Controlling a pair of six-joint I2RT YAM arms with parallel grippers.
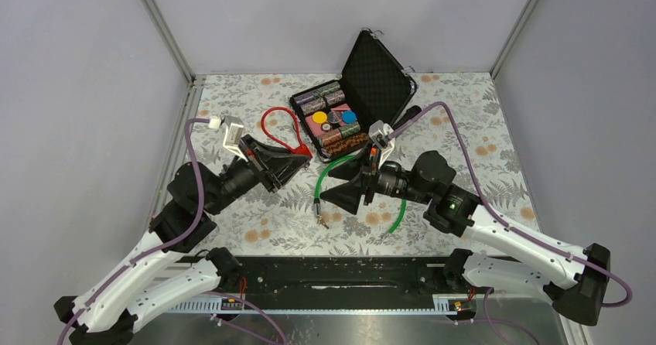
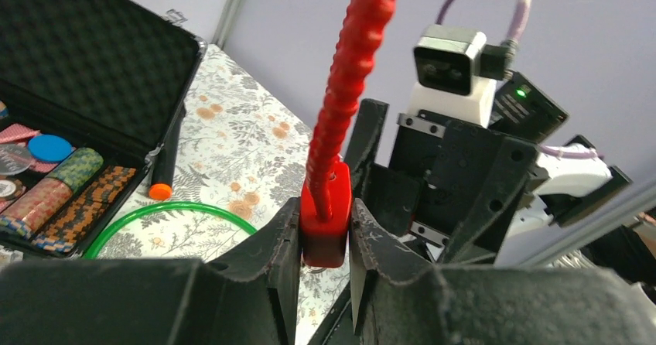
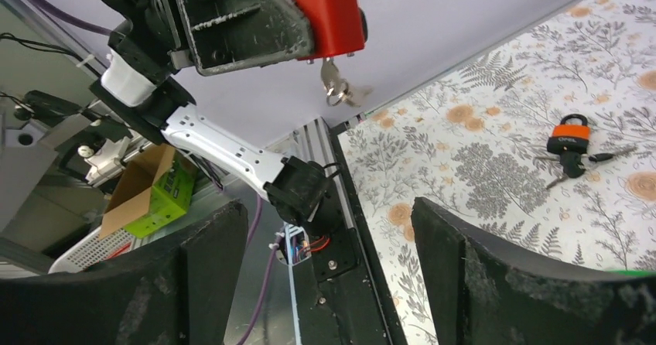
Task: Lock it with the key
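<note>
My left gripper is shut on the body of a red cable lock (image 2: 325,240), its red cable (image 1: 268,121) looping upward. Keys (image 3: 333,83) hang from the underside of that lock body in the right wrist view; whether the lock is locked cannot be told. A short way to the right, in the top view, my right gripper (image 1: 326,186) stands open. Nothing lies between its two fingers, and it is clear of the keys.
An open black case (image 1: 379,74) with poker chips stands at the back. A green cable lock (image 1: 318,182) lies under the right gripper. An orange-and-black padlock (image 3: 571,136) with keys lies on the floral table (image 3: 495,182). A black rod with an orange end (image 2: 164,171) lies beside the case.
</note>
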